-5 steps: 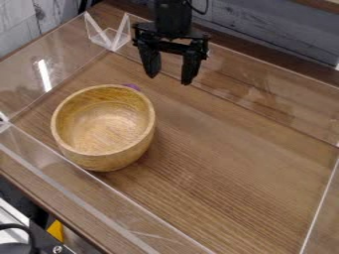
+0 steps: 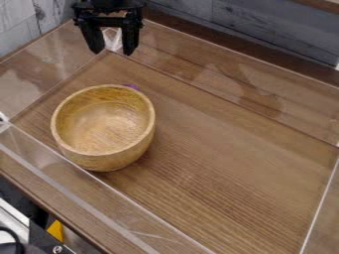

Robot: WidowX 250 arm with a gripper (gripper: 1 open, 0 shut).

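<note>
My gripper [image 2: 111, 40] is at the top left, a black body with two fingers pointing down over the back left of the wooden surface. A white object [image 2: 114, 36] shows behind it, partly hidden by it; whether it is held I cannot tell. A small purple object [image 2: 131, 86] lies behind a large yellow bowl [image 2: 103, 149], which looks empty.
The wooden tray floor [image 2: 232, 149] is clear across the middle and right. Its walls run along the back and left, with cables and a yellow item outside at the lower left.
My gripper has moved left to the back left corner, near the white object. The bowl and purple object stay where they were.
</note>
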